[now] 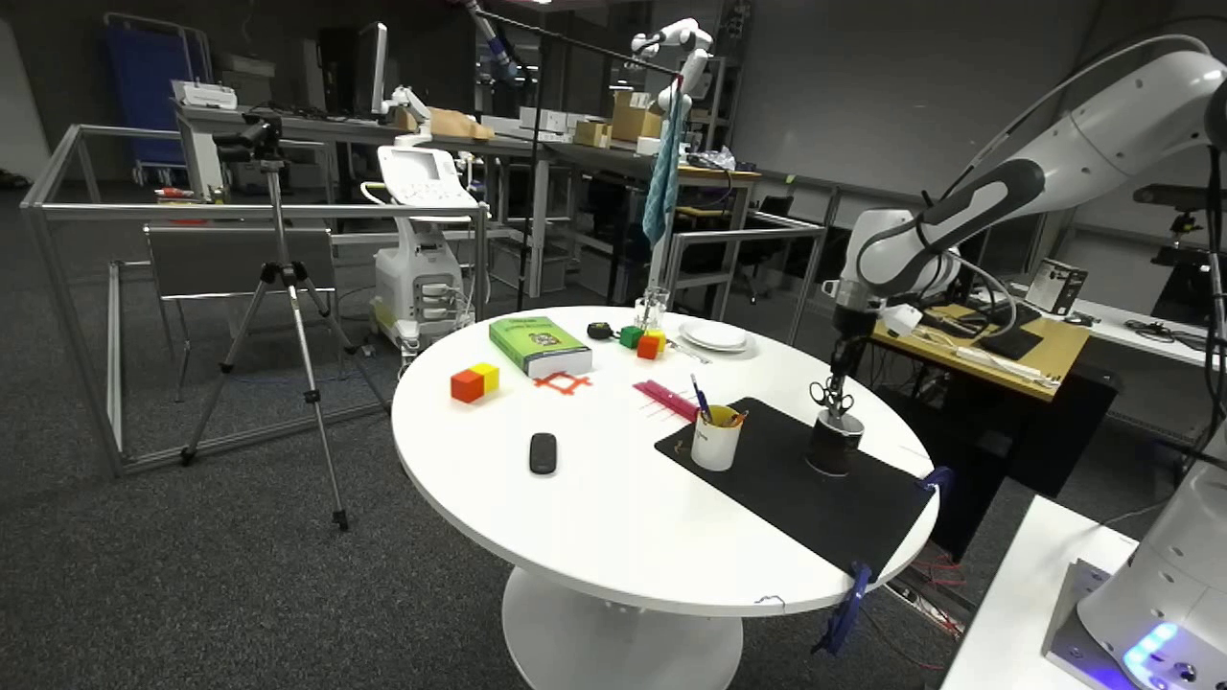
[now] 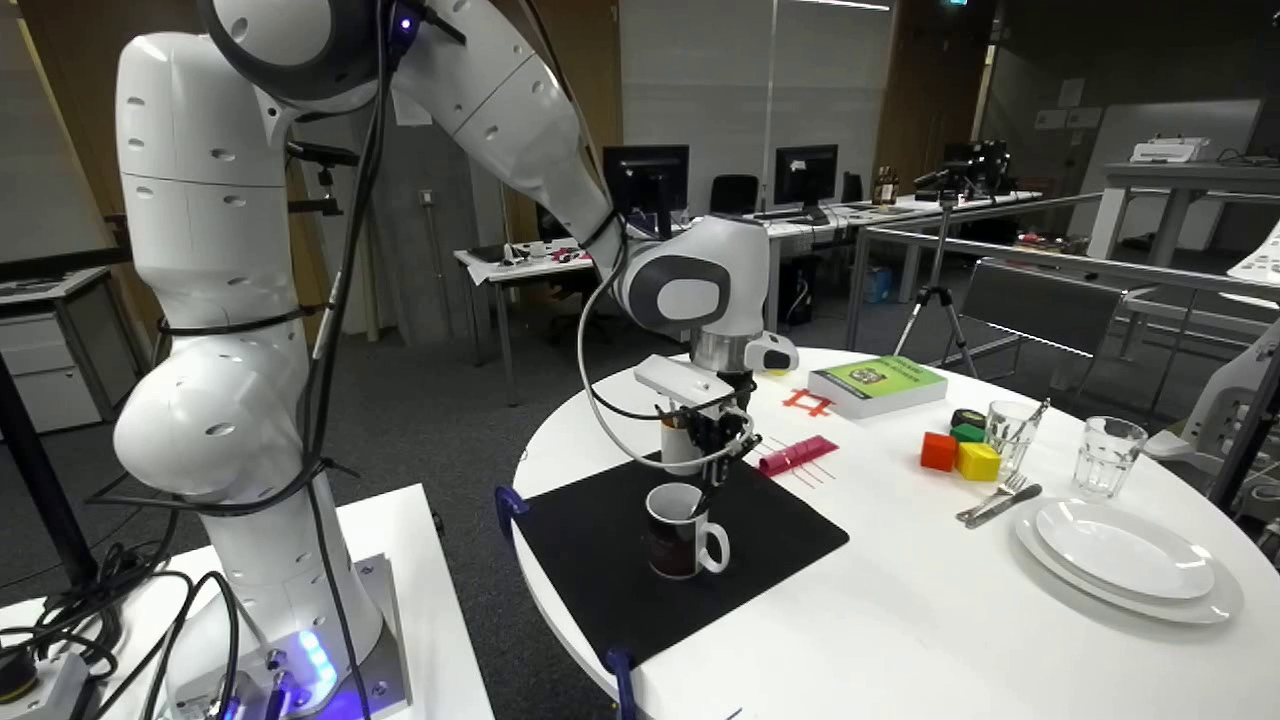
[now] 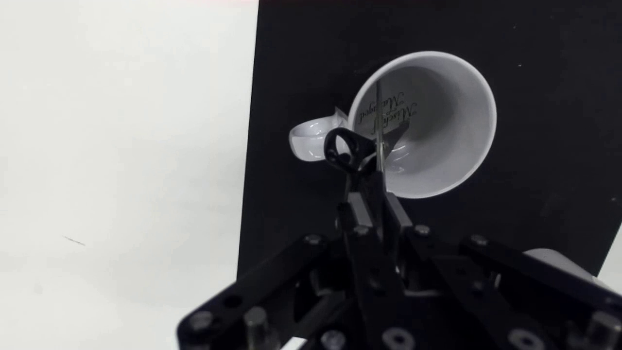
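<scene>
A pair of black-handled scissors [image 3: 339, 156] is pinched by my gripper, which is shut on one of the handles. In the wrist view the blades [image 3: 379, 111] reach past the rim into a white-lined mug [image 3: 452, 125]; whether their tips touch the inside is unclear. The mug, dark outside with a white handle [image 2: 716, 550], stands upright on the black mat [image 2: 600, 600]. In exterior view 1 the scissors [image 1: 833, 398] show just above the mug [image 1: 834, 447], beneath the tilted gripper [image 1: 841, 374].
A white cup with pens [image 1: 715, 443] stands on the mat's edge, near a pink item [image 1: 667, 401]. Farther off are a green book [image 1: 541, 345], colored cubes [image 2: 956, 454], glasses [image 2: 1106, 456] and stacked plates [image 2: 1125, 548]. White tabletop between is mostly clear.
</scene>
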